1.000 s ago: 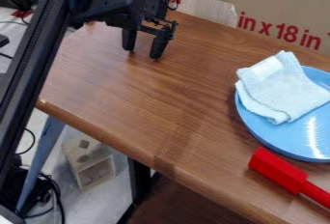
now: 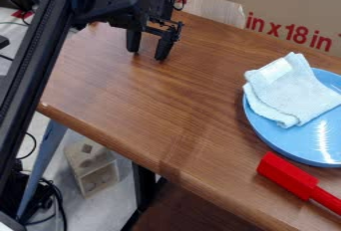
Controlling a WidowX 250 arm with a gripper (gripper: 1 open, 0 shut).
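The black gripper [image 2: 150, 44] hangs over the back left part of the wooden table [image 2: 160, 106], its two fingers apart with nothing visible between them. On the right side of the table, a light blue plate [image 2: 316, 145] holds a folded pale cloth [image 2: 288, 91]. In front of the plate lies a red-handled tool [image 2: 297, 183], running out of view at the right edge.
The middle and left of the table are clear. Behind the table at the back is a cardboard box [image 2: 286, 34] with printed red text. Cables and a beige block [image 2: 90, 167] are on the floor below the left edge.
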